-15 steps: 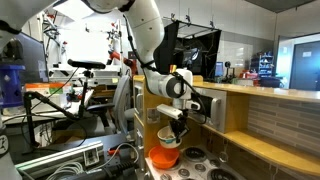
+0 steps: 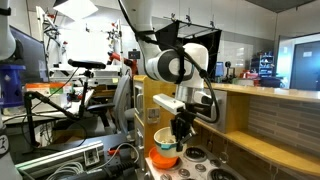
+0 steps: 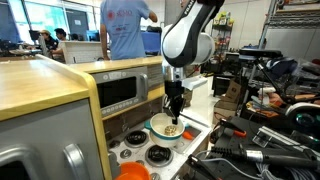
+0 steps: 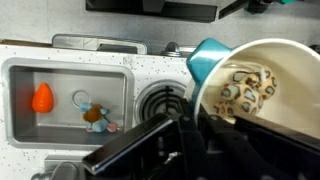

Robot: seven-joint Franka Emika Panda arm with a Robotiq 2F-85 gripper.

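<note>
A pot (image 4: pixel 275 100), teal outside and cream inside, hangs from my gripper by its near rim. In the wrist view the dark fingers are shut on that rim, and a brown-spotted item (image 4: pixel 245 90) lies inside. Exterior view 1 has the pot (image 2: pixel 166 141) just above an orange bowl (image 2: pixel 162 160), partly overlapping it, with my gripper (image 2: pixel 182 133) on its right side. From the other side, the pot (image 3: pixel 164 124) appears over the counter beyond the orange bowl (image 3: pixel 131 172). Pot and bowl do not touch.
A grey sink (image 4: pixel 70 135) holds an orange object (image 4: pixel 42 98) and a small colourful toy (image 4: pixel 95 115). Close to it is a round burner (image 4: pixel 163 100). Several burners line the counter, and a silver microwave (image 3: pixel 120 91) stands behind it.
In exterior view 1, the held pot is lower than about a second ago, covering more of the orange bowl. Since then arm and pot have come down, partly covering the bowl.
</note>
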